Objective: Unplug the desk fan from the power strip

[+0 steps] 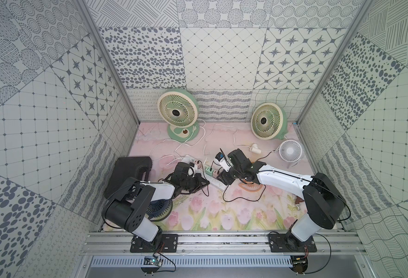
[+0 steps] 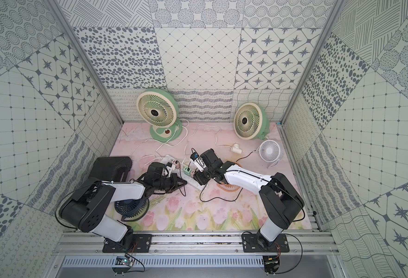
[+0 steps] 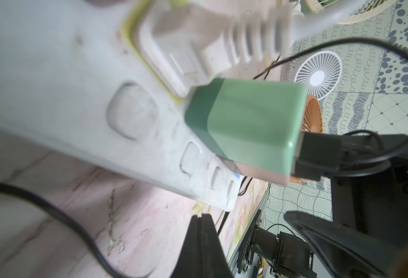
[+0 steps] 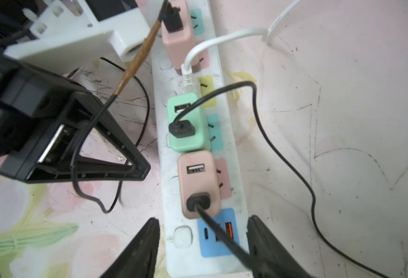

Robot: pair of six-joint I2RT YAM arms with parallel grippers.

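Note:
The white power strip [image 4: 180, 254] lies diagonally across the middle of the table. A pink adapter [image 4: 199, 180] with a black cable, a mint-green adapter [image 4: 189, 139], a white plug [image 4: 188, 81] and another pink adapter [image 4: 178, 41] sit in it. My right gripper is part open over the strip's near end, its fingers on either side of it, apart from the adapters. My left gripper is shut with nothing visible between its fingertips, low beside the strip. In the left wrist view, the green adapter [image 3: 255, 122] rises close to it.
Two green fans [image 1: 178, 108] [image 1: 268, 121] stand at the back, a small white fan [image 1: 290, 150] at right. An orange fan [image 1: 251, 186] lies under my right arm. A dark fan [image 1: 159, 209] and black case [image 1: 128, 176] are at left. Loose cables cross the table; its front is clear.

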